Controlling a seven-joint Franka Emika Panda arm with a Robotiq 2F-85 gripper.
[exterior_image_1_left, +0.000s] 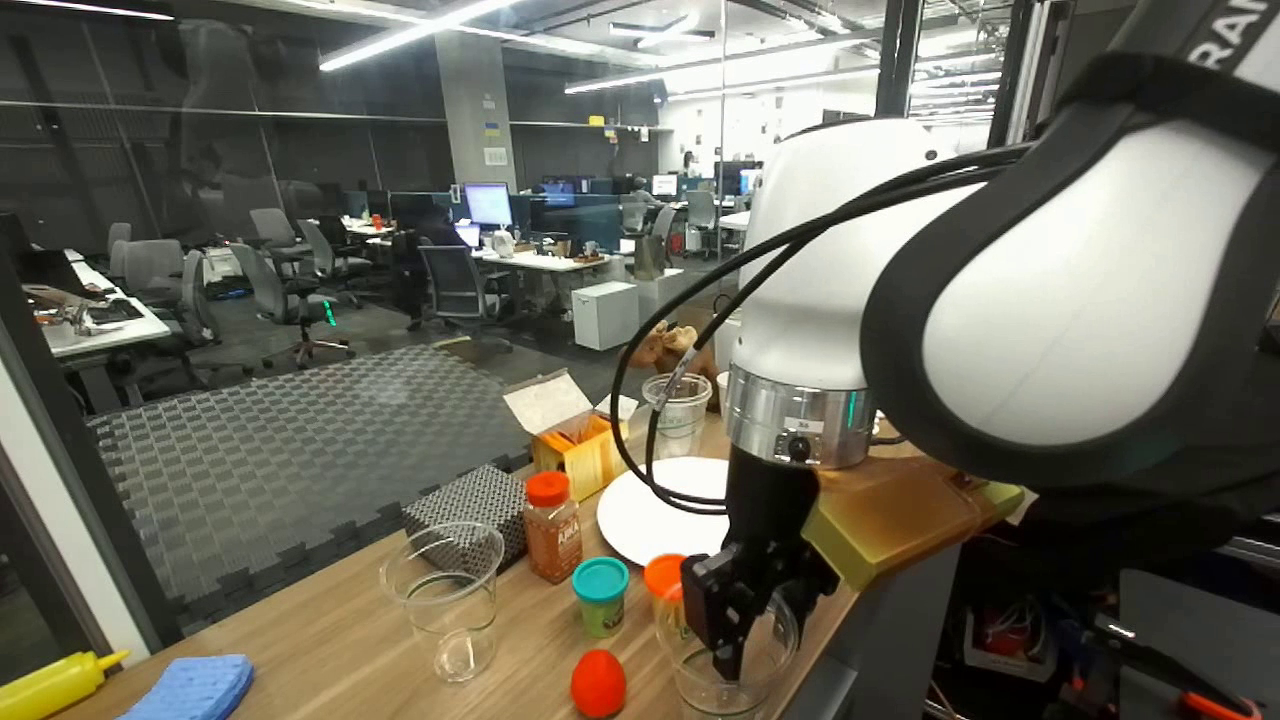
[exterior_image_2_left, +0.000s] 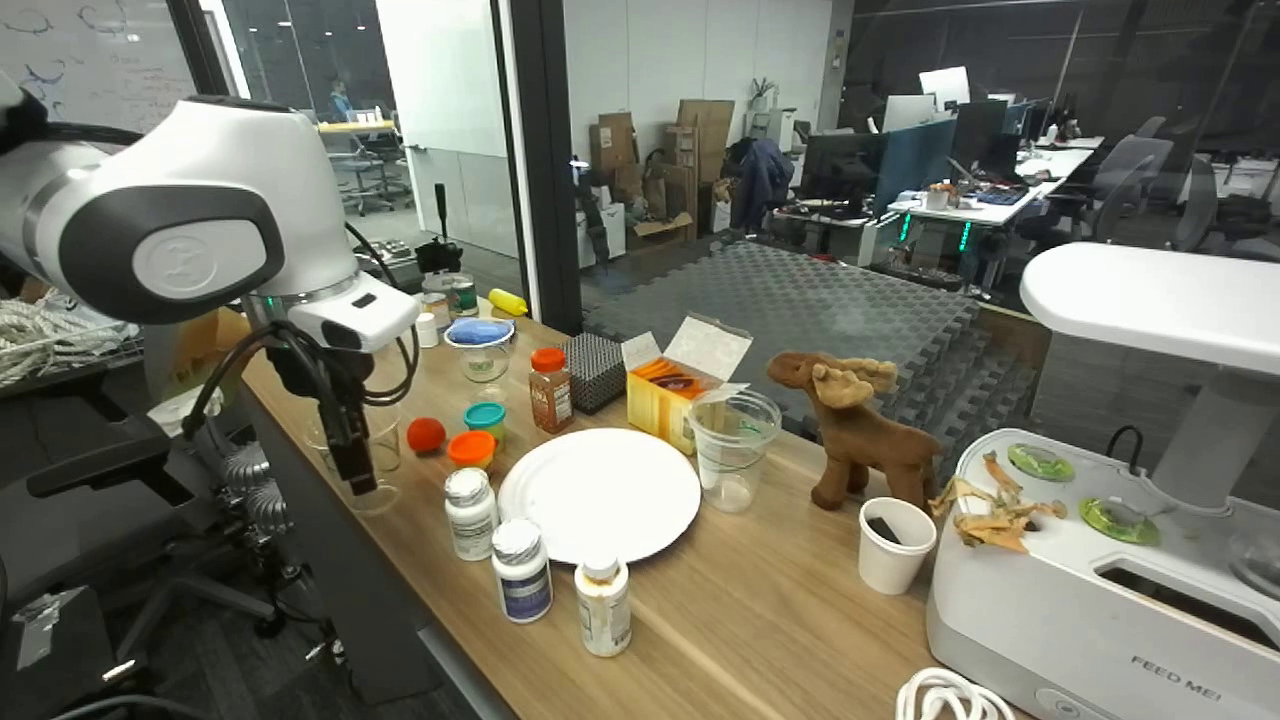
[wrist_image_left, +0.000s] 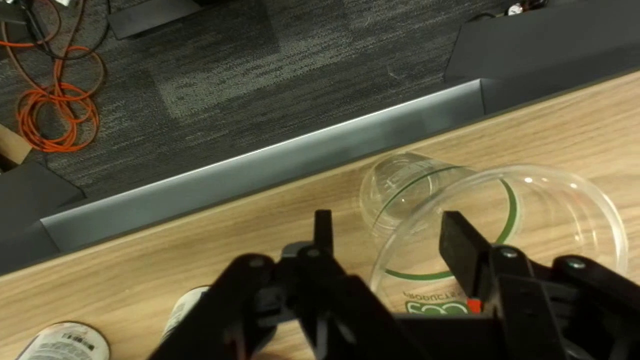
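Observation:
A clear plastic cup (wrist_image_left: 511, 207) with a green band stands near the table's edge in the wrist view. My gripper is at its rim, its fingers well apart. One finger (wrist_image_left: 462, 246) appears inside the cup and the other (wrist_image_left: 324, 231) outside, with the cup's wall between them; a gap shows on the outer side. From exterior view 1, the dark gripper reaches down into the clear cup (exterior_image_1_left: 777, 654). Exterior view 2 has the gripper (exterior_image_2_left: 357, 468) low beside the table edge, partly covering the cup.
Close by are a red ball (exterior_image_1_left: 599, 684), a teal-lidded tub (exterior_image_1_left: 600, 596) and an orange-lidded tub (exterior_image_2_left: 471, 450). Several white bottles (exterior_image_2_left: 523, 576) stand beside a white plate (exterior_image_2_left: 600, 492). Another clear cup (exterior_image_1_left: 456, 624) stands to the left in exterior view 1.

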